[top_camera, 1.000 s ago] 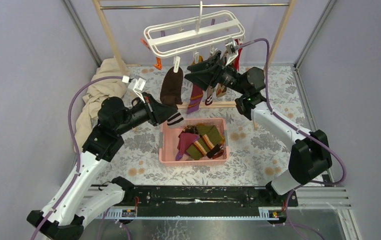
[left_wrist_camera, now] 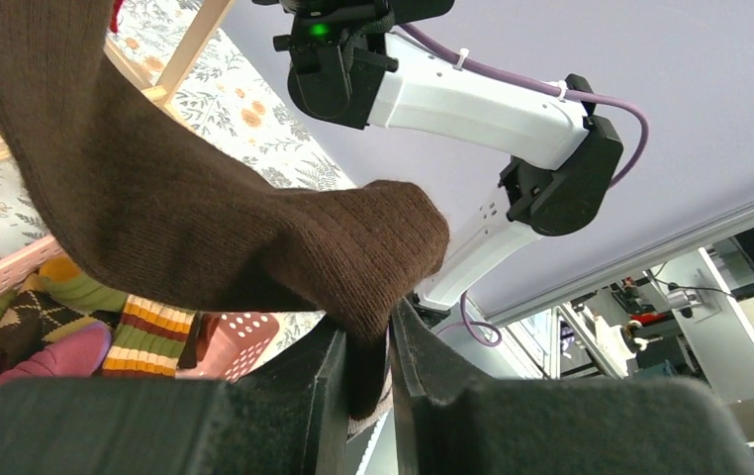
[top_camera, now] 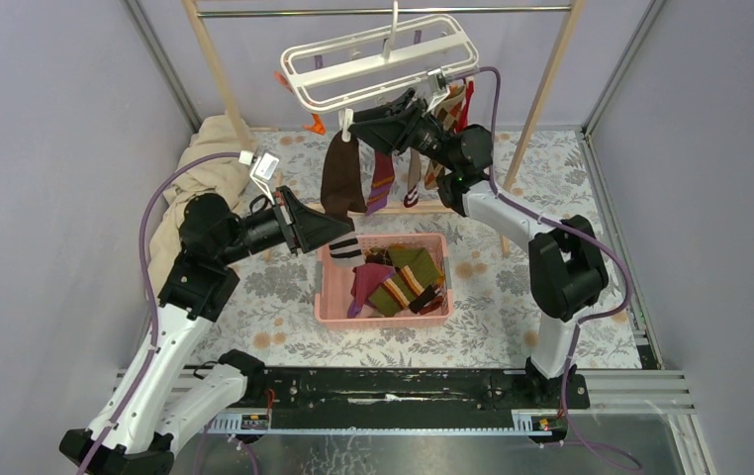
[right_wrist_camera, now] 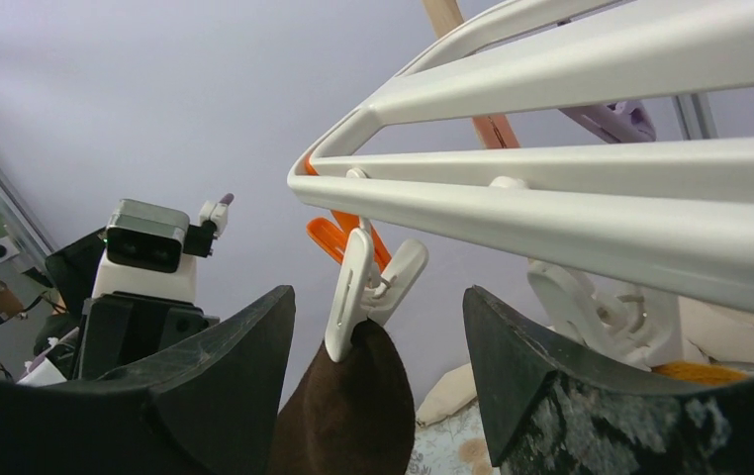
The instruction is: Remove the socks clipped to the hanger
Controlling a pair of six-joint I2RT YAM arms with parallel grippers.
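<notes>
A brown sock (top_camera: 339,173) hangs from a white clip (right_wrist_camera: 353,287) on the white hanger (top_camera: 378,59). My left gripper has the sock's lower part between its fingers. My right gripper stands open just before that clip, with the sock's top visible beyond its fingers. Other socks, including a purple striped one (top_camera: 380,183), hang farther along the hanger, partly hidden by my right arm.
A pink basket (top_camera: 324,307) holding several socks sits below. A beige cloth (top_camera: 190,188) lies at the left on the wooden stand's side. Side walls bound the workspace.
My right gripper has moved back and left toward the white clip at the top of the brown sock. My left gripper has shifted slightly.
</notes>
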